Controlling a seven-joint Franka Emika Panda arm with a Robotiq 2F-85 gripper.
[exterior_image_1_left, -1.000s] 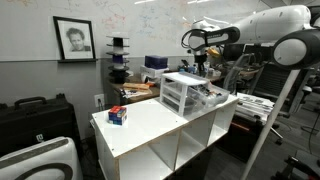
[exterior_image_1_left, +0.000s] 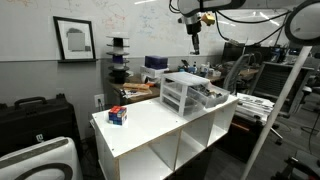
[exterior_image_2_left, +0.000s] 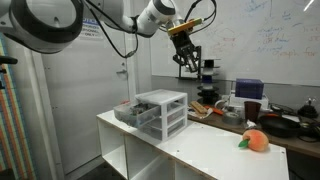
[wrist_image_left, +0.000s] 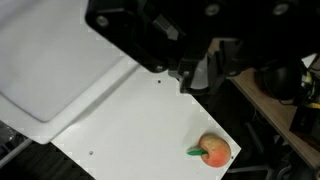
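High above a white drawer unit (exterior_image_1_left: 182, 94) on the white bench, my gripper (exterior_image_1_left: 195, 49) points down. In exterior view 2 the gripper (exterior_image_2_left: 190, 64) also hangs clear of everything below. Between its dark fingers in the wrist view is a small pale object (wrist_image_left: 198, 76), and the fingers look shut on it; what it is cannot be made out. An open clear drawer (exterior_image_1_left: 209, 95) juts from the unit, with dark contents. A peach-like item with a green leaf (exterior_image_2_left: 255, 140) lies apart on the bench, also showing as a round orange shape (wrist_image_left: 214, 150).
The white bench top (exterior_image_1_left: 150, 120) is bare between the drawer unit and the peach-like item. Behind stand a dark cup (exterior_image_2_left: 252, 109), a pan (exterior_image_2_left: 282, 125) and a rack of dark trays (exterior_image_1_left: 118, 60). A wall carries a framed portrait (exterior_image_1_left: 76, 40).
My arm has risen, and the gripper has turned to point more downward over the drawer unit. Nothing on the bench has visibly moved.
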